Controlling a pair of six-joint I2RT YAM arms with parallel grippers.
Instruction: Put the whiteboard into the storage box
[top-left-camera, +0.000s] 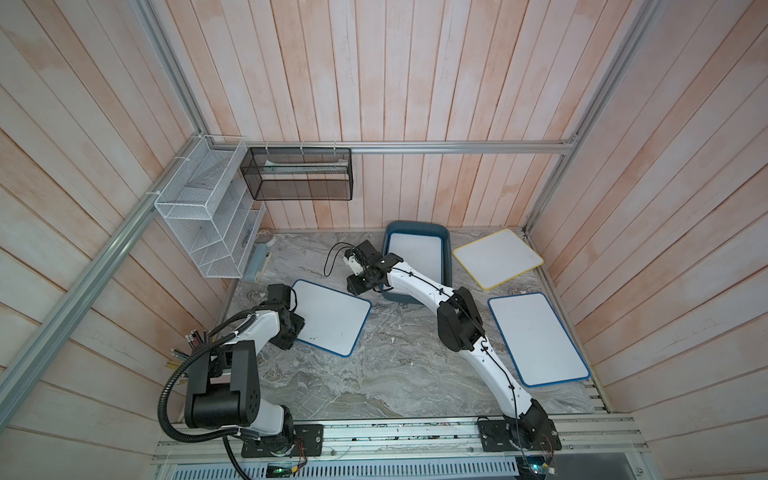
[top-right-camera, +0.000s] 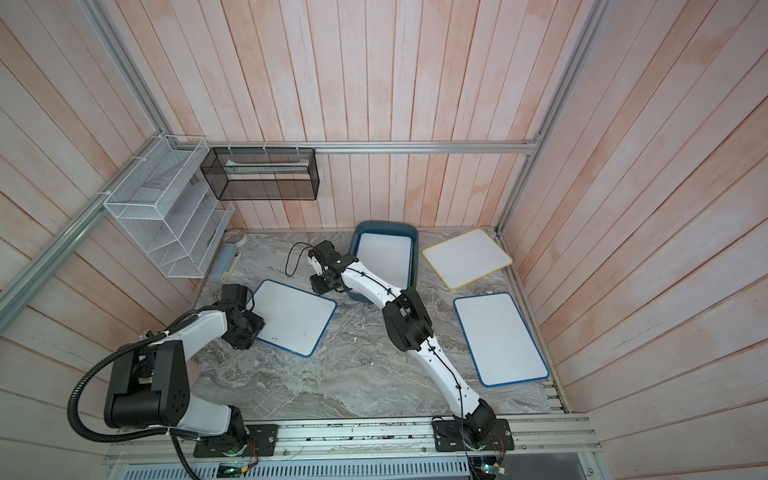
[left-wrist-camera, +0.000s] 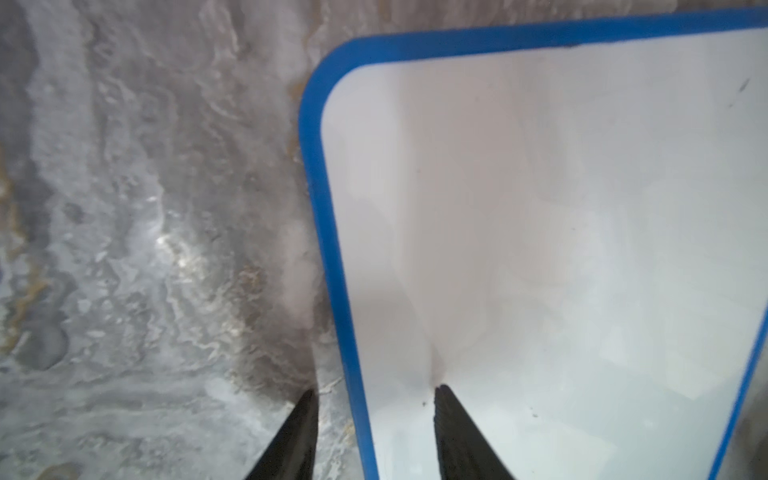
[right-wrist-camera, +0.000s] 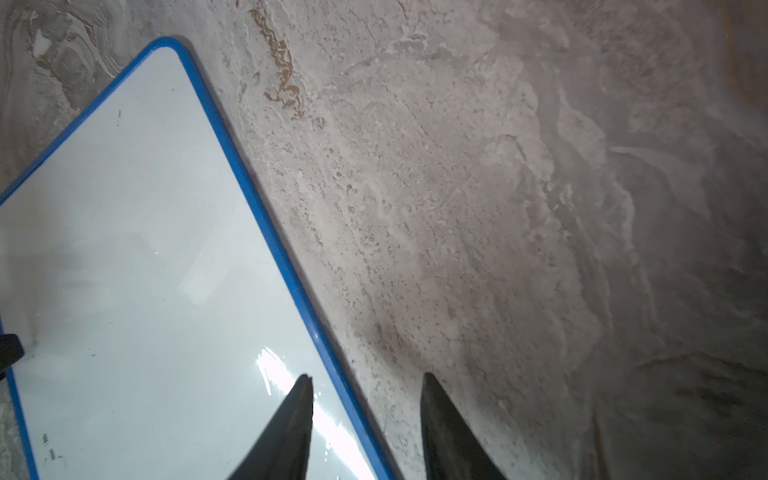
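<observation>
A blue-edged whiteboard (top-left-camera: 329, 317) lies flat on the left part of the table. My left gripper is open over that board's edge, one of its fingers on either side of the blue rim; whether they touch it I cannot tell. Over the board's far right side hangs my right gripper, also open, its fingers straddling the opposite blue edge with nothing held. Behind, the dark teal storage box (top-left-camera: 445, 264) stands with a white board (top-left-camera: 416, 250) inside, part of it hidden by my right arm.
A yellow-edged board (top-left-camera: 497, 257) lies right of the box. Another blue-edged board (top-left-camera: 538, 338) lies at the right. White wire shelves (top-left-camera: 212, 216) and a black mesh basket (top-left-camera: 296, 184) hang at the left and back. Bare table lies in front of the box.
</observation>
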